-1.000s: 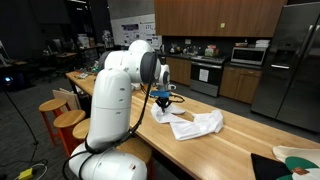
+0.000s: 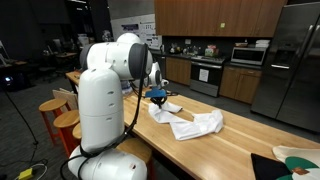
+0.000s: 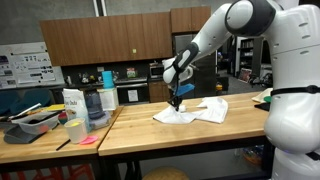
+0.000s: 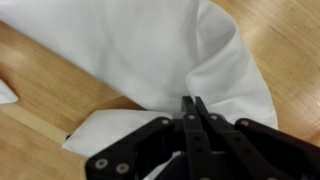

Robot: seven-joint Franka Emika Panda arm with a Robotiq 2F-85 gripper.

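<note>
A white cloth [image 4: 135, 45] spreads rumpled over the wooden table, filling much of the wrist view. My gripper is shut, its black fingertips close together over the cloth. Folds run toward the tips, and a loose flap [image 4: 105, 130] shows at their left. Whether any fabric is pinched between the fingers cannot be seen. From the first exterior view, the gripper [image 2: 157, 99] is low over the far left part of the cloth [image 2: 188, 127]. The second exterior view also has the gripper [image 3: 177, 103] just above the cloth [image 3: 172, 117].
Bare wooden tabletop [image 2: 225, 150] lies in front of the cloth and to its right. A dark mat [image 2: 268, 167] and a white-green tray [image 2: 300, 157] occupy the near right. Stools [image 2: 67, 118] stand along the left side. A kitchen is behind the arm.
My gripper has shifted slightly left in the first exterior view. The cloth's main spread looks unchanged.
</note>
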